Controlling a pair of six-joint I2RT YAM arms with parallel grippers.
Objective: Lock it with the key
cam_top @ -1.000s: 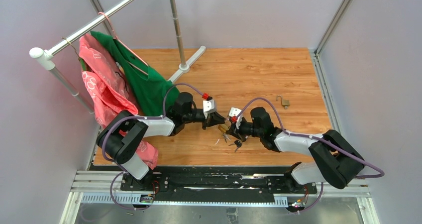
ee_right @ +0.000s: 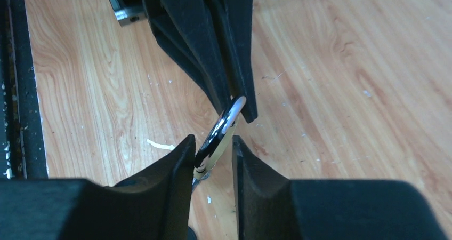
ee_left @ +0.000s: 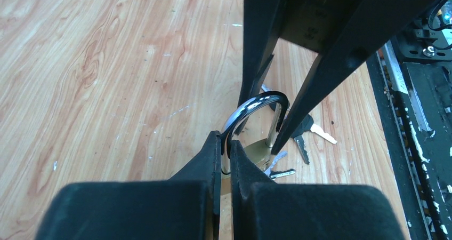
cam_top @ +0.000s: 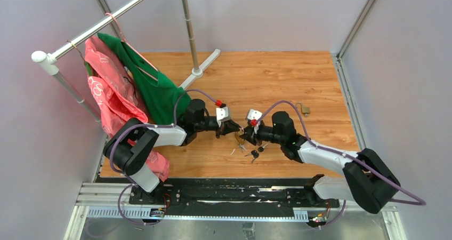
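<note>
A brass padlock (ee_left: 259,152) hangs by its silver shackle (ee_left: 255,104), and my left gripper is shut on one side of that shackle. In the top view the two grippers meet tip to tip near the table's middle, left (cam_top: 239,128) and right (cam_top: 246,135), and the lock is mostly covered. My right gripper is part open around the shackle's other side. One right finger (ee_right: 185,157) lies against or very near the metal; the other (ee_right: 242,162) stands apart. Whether the shackle is locked in the body cannot be told.
Several keys (ee_left: 305,125) with dark heads lie on the table below the grippers. A second padlock (cam_top: 305,111), shackle open, rests to the right. A clothes rack (cam_top: 192,37) with green (cam_top: 157,90) and pink garments stands left. The table's back is clear.
My right arm has shifted slightly to the right and away from the left gripper, uncovering another key in the top view. The left arm has stayed almost still.
</note>
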